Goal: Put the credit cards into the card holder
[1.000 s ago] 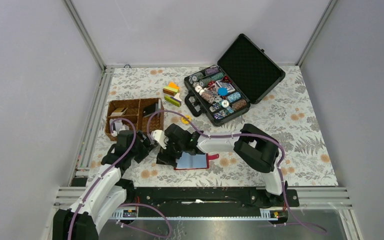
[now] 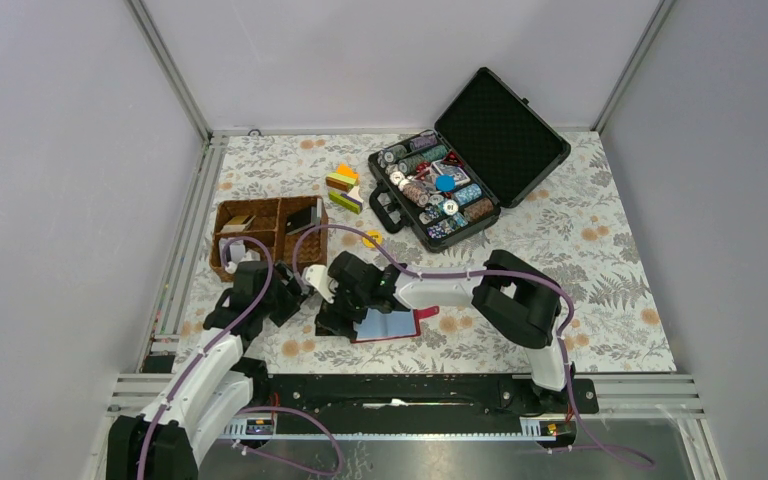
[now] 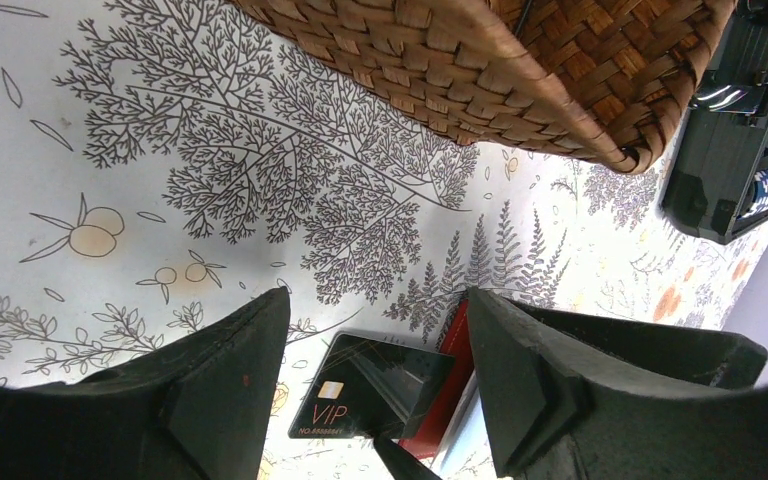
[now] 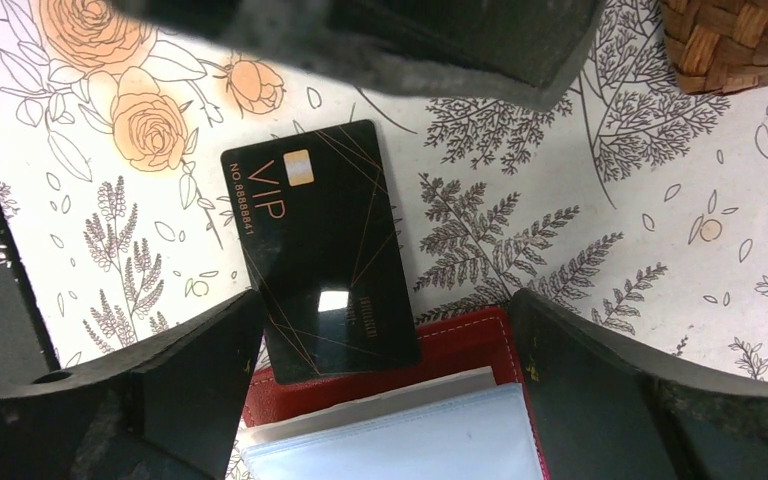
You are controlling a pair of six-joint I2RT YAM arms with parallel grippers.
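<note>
A black VIP credit card [image 4: 325, 235] lies flat in the right wrist view, its lower end over the red border of the card holder [image 4: 470, 335] and the rest over the tablecloth. The card is outside the holder's pale blue-white pocket. In the left wrist view the same card [image 3: 360, 375] shows beyond my left gripper, which is open and empty. My right gripper stands open, its fingers on either side of the holder; whether both touch it cannot be told. From above, the arm hides the card and part of the holder [image 2: 388, 325].
Close by the left gripper is a woven brown basket [image 2: 272, 205] with compartments. An open black case of poker chips [image 2: 435, 190] stands farther back, with small coloured boxes [image 2: 344, 186] to its left. Clear tablecloth [image 2: 530, 235] lies to the right.
The right gripper, holder and card have shifted slightly towards the front and right of the table. The left arm has barely moved.
</note>
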